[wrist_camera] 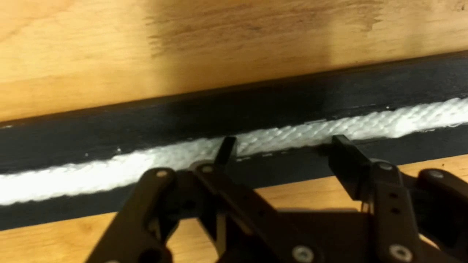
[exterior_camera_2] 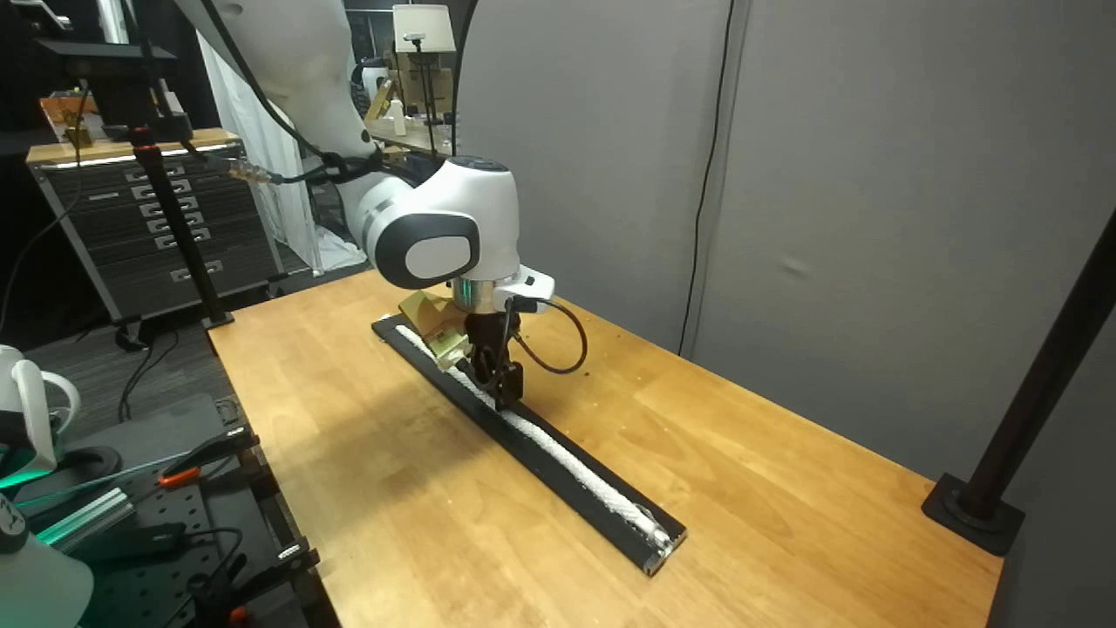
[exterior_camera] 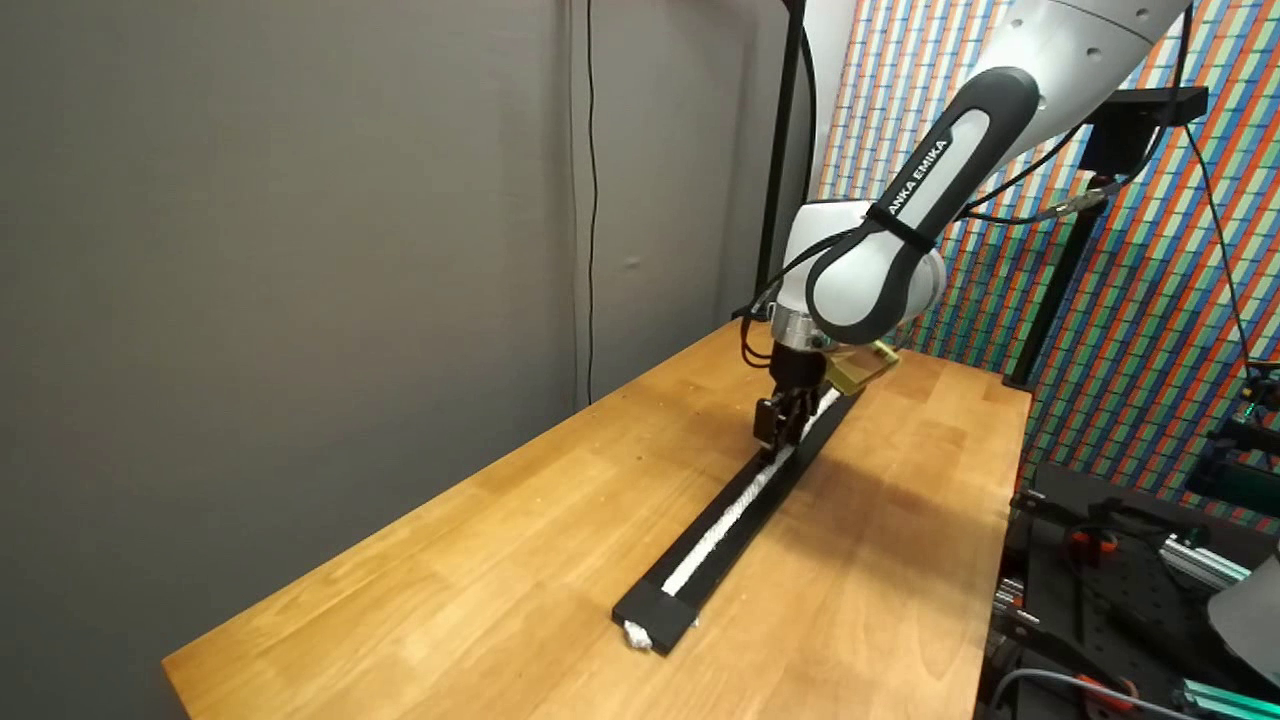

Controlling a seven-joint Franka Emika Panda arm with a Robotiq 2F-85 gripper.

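A long black strip [exterior_camera: 723,566] lies on the wooden table, with a white braided rope [exterior_camera: 729,518] running along its middle. In the wrist view the rope [wrist_camera: 294,135] crosses the picture at a slant, over the dark strip [wrist_camera: 263,107]. My gripper is directly over the strip, its two fingers apart along the rope's length with a stretch of rope and strip visible in the gap. One fingertip overlaps the rope and the other reaches its lower edge; whether they touch it cannot be told. Exterior view 2 has the gripper [exterior_camera_2: 502,399] pointing down at the rope [exterior_camera_2: 586,476].
Grey panels [exterior_camera: 360,240] stand along one long side of the table. A black post [exterior_camera_2: 1004,440] rises from a table corner in exterior view 2. Dark equipment [exterior_camera: 1128,600] sits beyond the other long edge. Bare tabletop [exterior_camera: 480,600] surrounds the strip.
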